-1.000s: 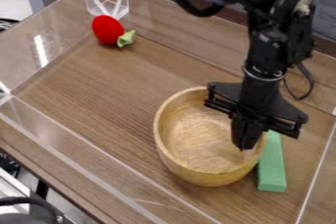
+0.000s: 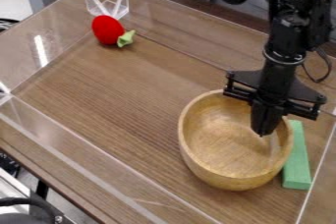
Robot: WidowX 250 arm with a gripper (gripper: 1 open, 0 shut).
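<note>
A large tan bowl (image 2: 223, 149) sits at the lower right of the camera view. My black gripper (image 2: 270, 112) is over the bowl's back right rim, its tips down near or at the rim; whether anything is between its fingers cannot be seen clearly. A mint green bar (image 2: 296, 164) lies right of the bowl, partly hidden by it.
A red toy vegetable (image 2: 108, 29) with a green top lies at the upper left, near a clear rabbit-ear-like piece (image 2: 106, 0). The middle and left of the wooden table (image 2: 79, 100) are otherwise clear.
The bowl has shifted right, along with my gripper, still covering part of the green bar's left side. The bar also sits somewhat further right.
</note>
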